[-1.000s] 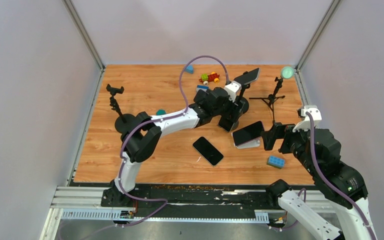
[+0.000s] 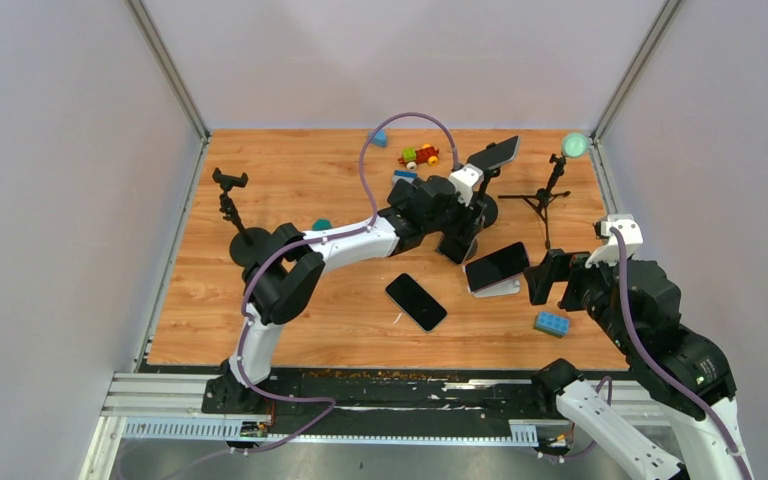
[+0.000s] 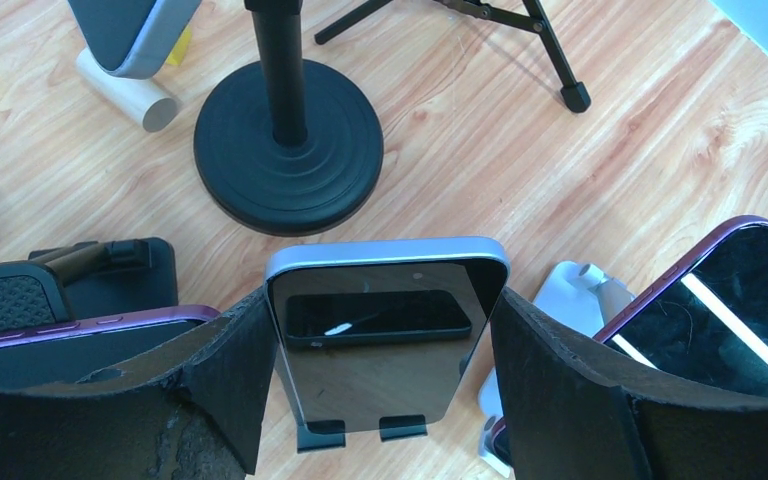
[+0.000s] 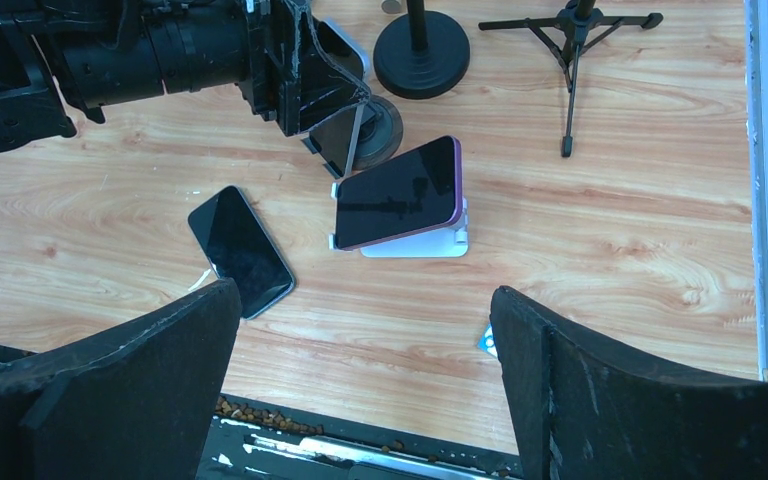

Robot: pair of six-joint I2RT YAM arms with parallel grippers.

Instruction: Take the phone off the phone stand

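Observation:
In the left wrist view a blue-edged phone (image 3: 380, 370) leans on a stand whose two lower lips (image 3: 403, 428) show under its bottom edge. The fingers of my left gripper stand at both side edges of its upper part; whether they press on it cannot be told. From above, the left arm largely covers this phone (image 2: 453, 248). Over the front right of the table, my right gripper is open and empty. A purple-edged phone (image 4: 400, 195) rests on a white stand (image 4: 420, 244) to the right of the left gripper.
A dark phone (image 2: 416, 302) lies flat on the table. Behind the left gripper another phone (image 2: 493, 154) sits on a tall round-based stand (image 3: 290, 150). A tripod (image 2: 545, 200) and a blue brick (image 2: 552, 324) are to the right. The front left is clear.
The left gripper stays at the blue-edged phone, with hardly any visible shift. My right arm and the objects show no clear movement.

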